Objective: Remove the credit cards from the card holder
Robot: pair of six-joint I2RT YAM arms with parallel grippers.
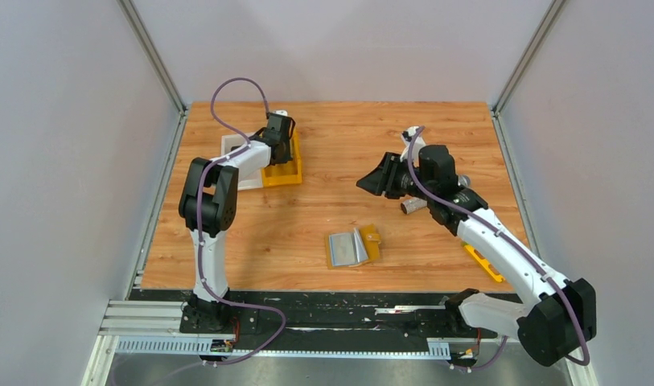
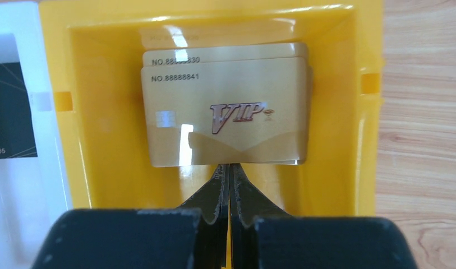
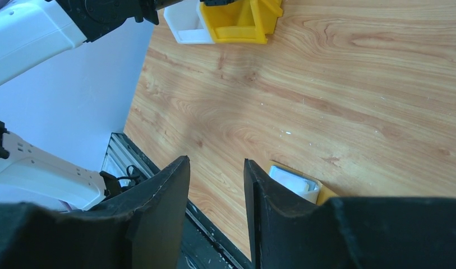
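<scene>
The card holder (image 1: pixel 375 244) lies open near the front middle of the table, its clear sleeves (image 1: pixel 347 249) fanned out. Gold VIP cards (image 2: pixel 231 112) rest in a small overlapping stack inside the yellow bin (image 2: pixel 365 140). At the lower edge of that stack is my left gripper, its fingers together; whether a card edge is caught between the tips cannot be made out. My right gripper hangs above the table, up and to the right of the holder, with a clear empty gap between its fingers.
Beside the yellow bin stands a white bin (image 2: pixel 51 162) with a black card (image 2: pixel 11 112) in it. A cylinder (image 1: pixel 413 205) lies under the right arm, and a yellow object (image 1: pixel 484 263) sits at the right edge. The table's middle is bare.
</scene>
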